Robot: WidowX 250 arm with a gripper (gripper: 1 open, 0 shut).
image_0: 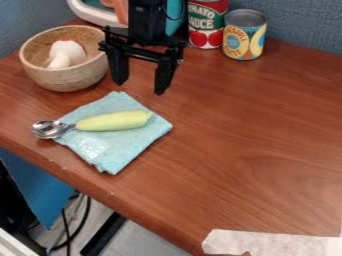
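My black gripper hangs open above the table at the top centre, its two fingers pointing down with nothing between them. Below and left of it a light blue cloth lies on the table, with a metal spoon with a thick pale yellow-green handle on it. A wooden bowl holding a white object stands to the left of the gripper.
A tomato sauce can and a second can stand at the back, beside a pale appliance behind the gripper. The wooden table is clear at the right, with white tape at the near edge.
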